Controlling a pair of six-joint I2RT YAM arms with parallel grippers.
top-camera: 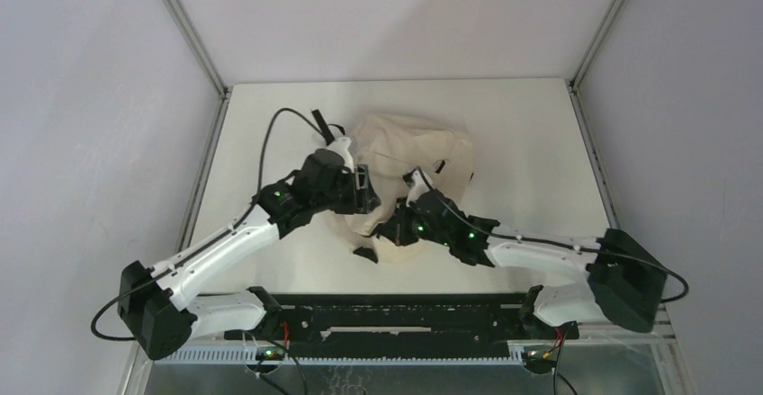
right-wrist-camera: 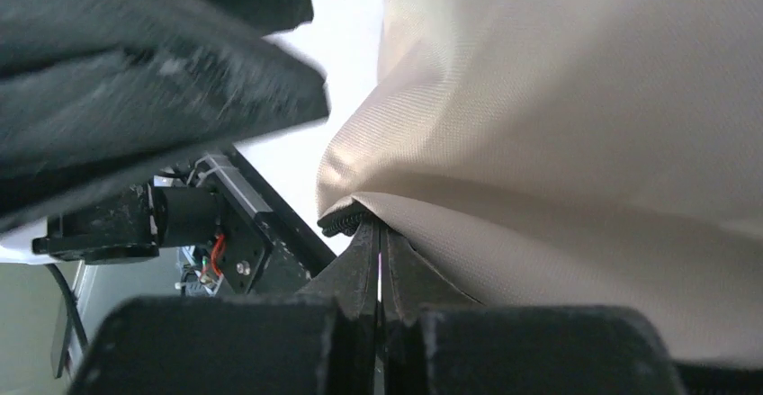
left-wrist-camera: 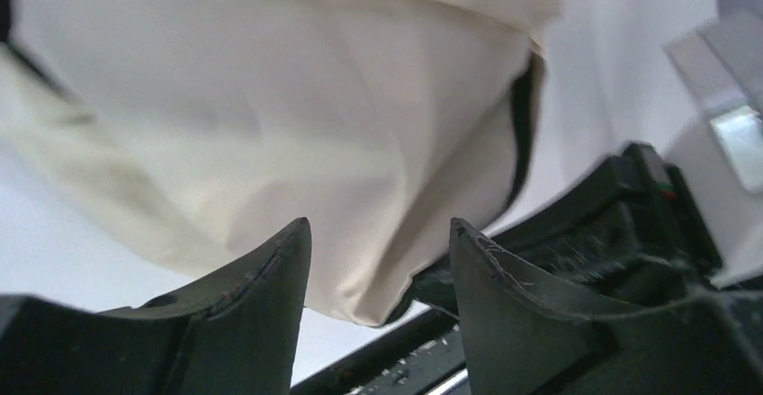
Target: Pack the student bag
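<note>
A cream cloth bag [top-camera: 409, 134] lies crumpled on the white table, its front panel bunched toward the left. My right gripper [top-camera: 380, 233] is at the bag's near edge. In the right wrist view its fingers [right-wrist-camera: 360, 264] are shut at the dark zipper [right-wrist-camera: 344, 219] along the folded cloth; whether they pinch the cloth or a zipper pull is hidden. My left gripper stands open above the bag, with nothing gripped. In the left wrist view, part of the right gripper appears close beyond its fingers.
Black straps [top-camera: 322, 127] stick out at the bag's far left. A black tab [top-camera: 365, 254] lies at its near edge. The two arms are very close together over the bag. Bare table [top-camera: 531, 161] lies on the right and left.
</note>
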